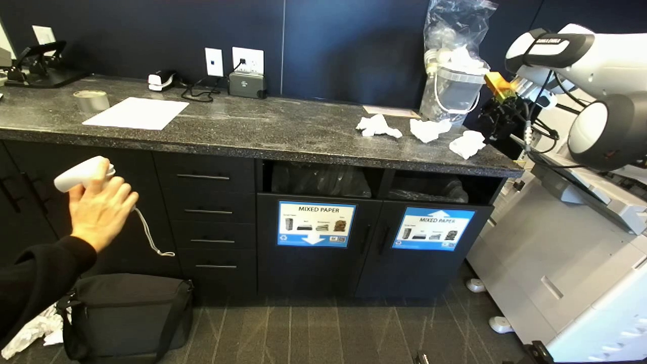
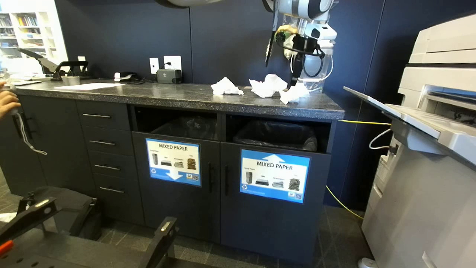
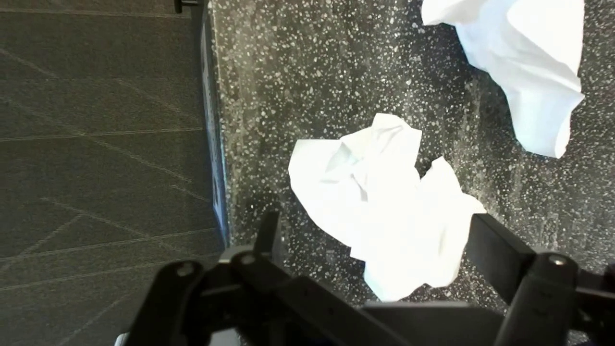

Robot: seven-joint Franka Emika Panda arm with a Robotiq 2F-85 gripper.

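Three crumpled white papers lie on the dark speckled countertop [image 1: 291, 130], toward its right end. The rightmost paper [image 1: 467, 145] is nearest the front edge, with the middle paper [image 1: 429, 129] and the left paper [image 1: 377, 125] beyond it. In the wrist view, my gripper is open, its two black fingers [image 3: 498, 253] wide apart. A crumpled paper [image 3: 398, 213] shows in the gap between them, apparently resting on the counter; contact with the fingers cannot be told. Another paper [image 3: 533, 75] lies farther off at upper right.
Behind the papers stands a clear bucket [image 1: 458, 91] with a plastic bag. Two open bin slots [image 2: 276, 134] are under the counter, above doors labelled mixed paper. A printer [image 2: 428, 178] stands at right. A person's hand [image 1: 100, 206] holds a white device at left.
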